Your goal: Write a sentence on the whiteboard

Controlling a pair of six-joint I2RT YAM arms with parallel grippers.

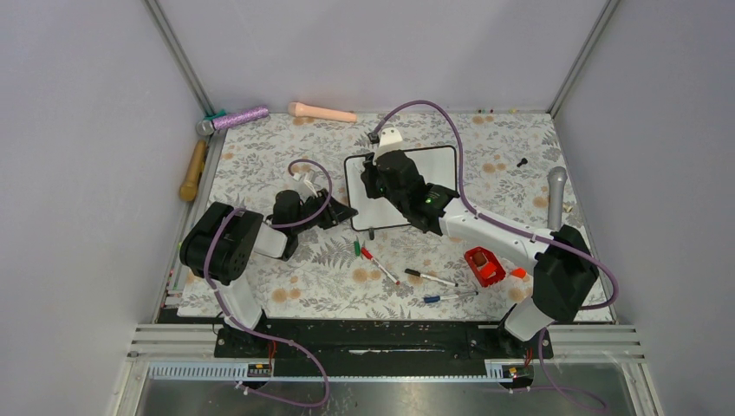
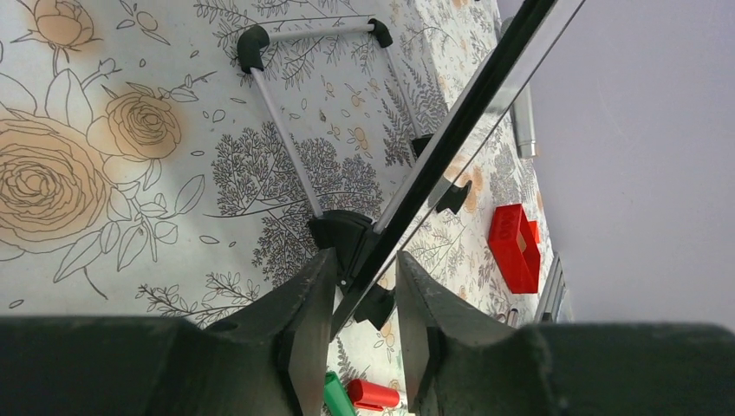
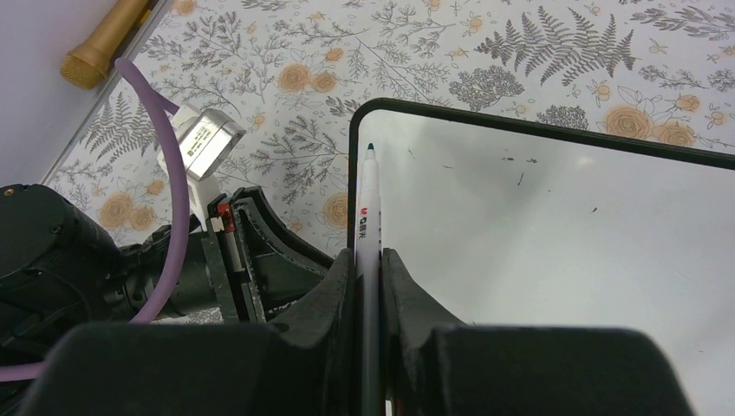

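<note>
The whiteboard (image 1: 416, 169) stands at the table's middle; a few small dark marks show on its face (image 3: 546, 225) in the right wrist view. My right gripper is shut on a white marker (image 3: 369, 208), held over the board's upper left, dark tip pointing away. Whether the tip touches the board cannot be told. My left gripper is at the board's left edge, fingers apart on either side of the black frame (image 2: 433, 147), which stands on a folding support (image 2: 286, 130); contact with the frame is unclear.
Several loose markers (image 1: 429, 277), a red box (image 1: 484, 265) and a green cap (image 1: 356, 247) lie at the front. Microphone-like items (image 1: 192, 173) line the left and back edges; a silver one (image 1: 556, 191) lies at the right. The table left of the board is mostly clear.
</note>
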